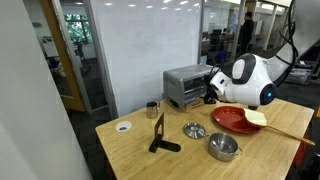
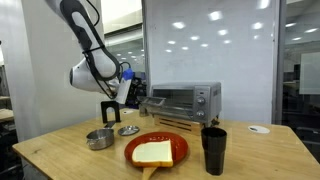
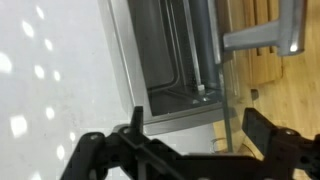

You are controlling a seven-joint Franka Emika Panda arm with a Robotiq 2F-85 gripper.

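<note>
The silver toaster oven [image 2: 185, 103] stands at the back of the table. In the wrist view its interior [image 3: 170, 50] and wire rack show past the door's edge, with the bar-shaped handle [image 3: 255, 38] at upper right, so the door looks at least partly open. My gripper is open, its dark fingers [image 3: 262, 138] wide apart. A thin door edge appears between them in that view; whether they touch it I cannot tell. In exterior view 1 my gripper [image 1: 211, 88] is at the oven's front.
A slice of bread [image 2: 153, 152] lies over a red plate [image 2: 178, 142] with a wooden handle beneath it. A black cup [image 2: 214, 150], a metal pot [image 1: 223, 147], a small metal dish [image 1: 194, 130] and a black stand [image 1: 160, 137] are on the table. Front left is clear.
</note>
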